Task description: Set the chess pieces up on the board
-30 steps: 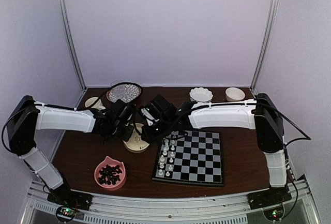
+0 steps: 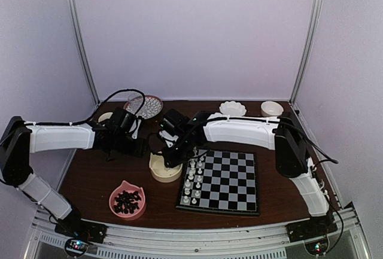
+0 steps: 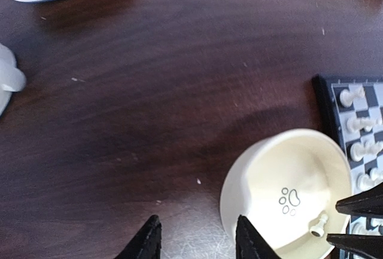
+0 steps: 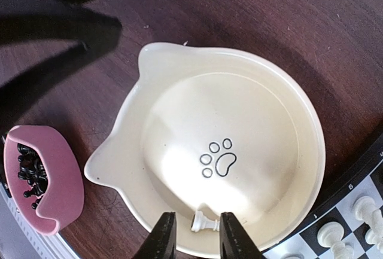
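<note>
A cream bowl (image 2: 164,172) (image 3: 281,175) (image 4: 239,109) sits left of the chessboard (image 2: 230,190), one white piece (image 3: 318,226) (image 4: 203,223) lying inside. My right gripper is over that piece, fingers apart, in the right wrist view. My left gripper stands open over the wood at the bowl's left, nothing between its fingers. White pieces (image 2: 188,190) stand in rows along the board's left side. A pink bowl (image 2: 128,208) (image 4: 66,193) at the front left holds several black pieces.
A patterned plate (image 2: 152,106), a scalloped white dish (image 2: 233,108) and a white bowl (image 2: 272,109) stand at the back. The wood between the left arm and the pink bowl is clear.
My left arm has drawn back leftward from the cream bowl. My right arm has shifted slightly left, staying over the bowl.
</note>
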